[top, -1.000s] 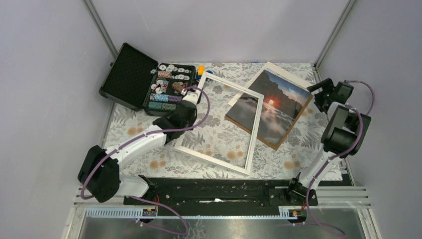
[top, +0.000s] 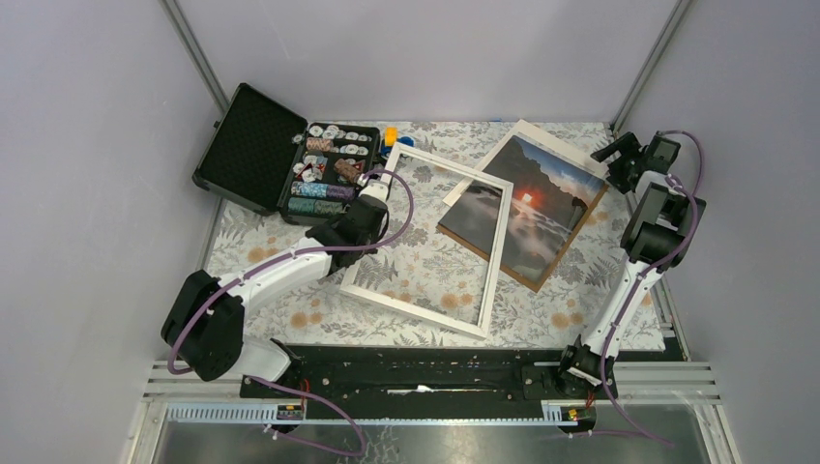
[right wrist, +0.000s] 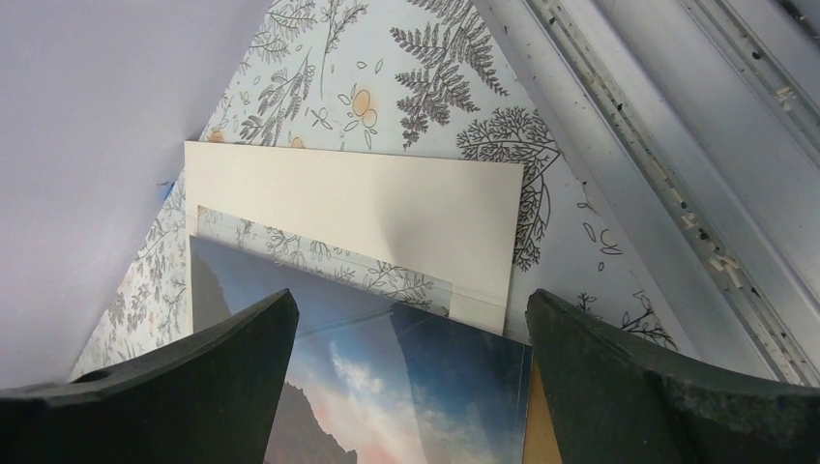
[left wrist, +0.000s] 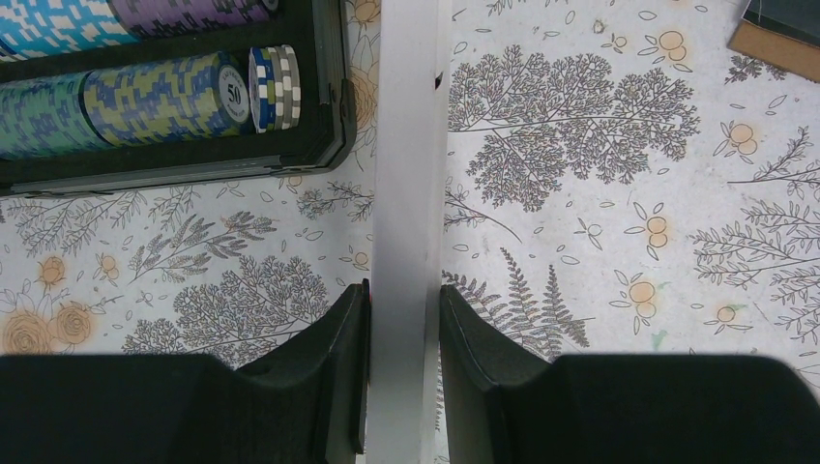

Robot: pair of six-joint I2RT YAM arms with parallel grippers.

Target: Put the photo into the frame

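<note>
The white frame [top: 499,242], an empty rectangle, lies tilted on the patterned table cloth. In the left wrist view my left gripper is shut on one side bar of the frame [left wrist: 410,145], a finger on either side. To its right lies the photo [top: 541,198], a sunset landscape, with a brown backing board [top: 527,281] showing along its lower edges and a cream sheet [top: 523,135] under its far end. In the right wrist view my right gripper stands open, above the photo's far corner [right wrist: 387,367]; nothing is gripped.
An open black case [top: 330,174] with poker chips stands at the back left, close to the frame and left gripper. A yellow and blue object [top: 391,138] sits behind the frame. Metal rails [right wrist: 629,145] and walls bound the table's right side.
My right arm has swung a little toward the back and left, nearer the photo's far corner. The left arm shifted slightly right. Frame and photo look nearly unmoved.
</note>
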